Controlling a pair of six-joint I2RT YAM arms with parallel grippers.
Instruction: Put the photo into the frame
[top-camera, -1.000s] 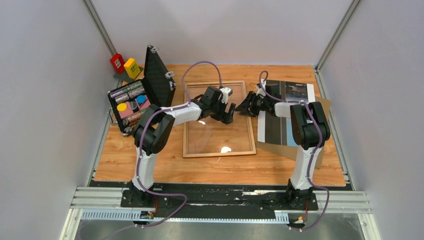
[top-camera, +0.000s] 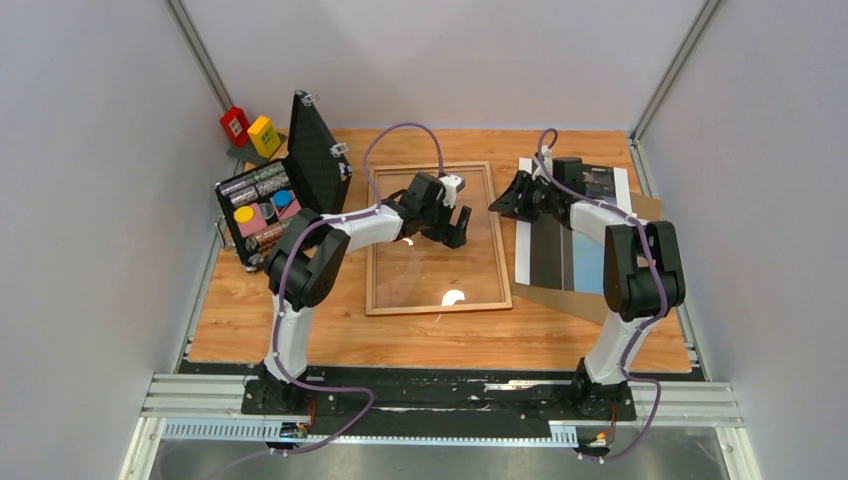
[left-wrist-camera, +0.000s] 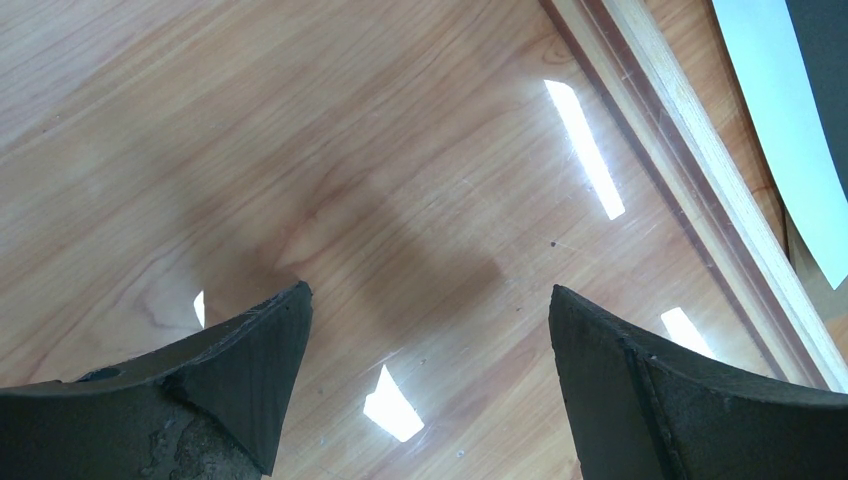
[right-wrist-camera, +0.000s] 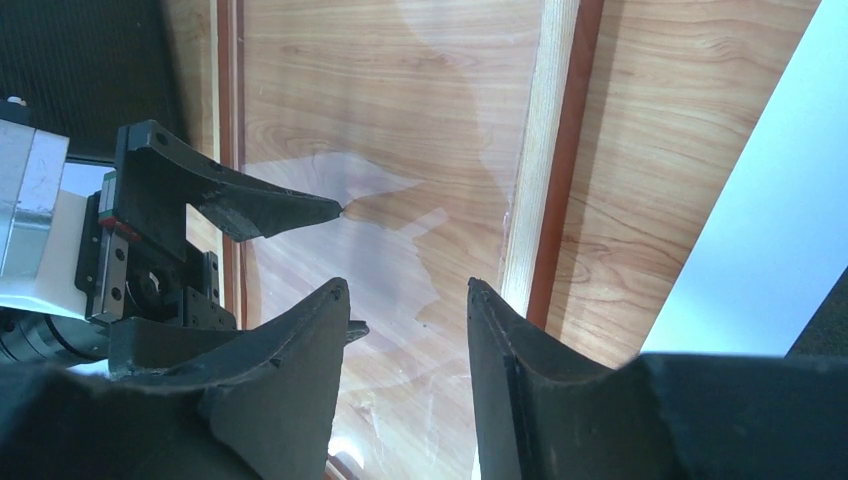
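Note:
The wooden frame (top-camera: 440, 308) lies mid-table with its clear pane (left-wrist-camera: 400, 180) showing the wood grain and some glare. My left gripper (top-camera: 458, 225) hangs over the pane, open and empty, its fingertips (left-wrist-camera: 285, 330) spread in its wrist view. My right gripper (top-camera: 505, 200) is at the frame's right edge, above the gap toward the photo (top-camera: 550, 260), partly open with nothing visible between its fingers. The photo, dark with white and blue parts, lies right of the frame on a brown board (top-camera: 575, 305), partly hidden by the right arm.
An open black case (top-camera: 320, 160) of spools and discs stands at the left, with red (top-camera: 235, 125) and yellow (top-camera: 264, 137) blocks behind it. Bare table (top-camera: 450, 345) lies in front of the frame.
My right gripper and arm have moved to the right, away from the left gripper and off the pane toward the photo. The left arm and the frame have not moved.

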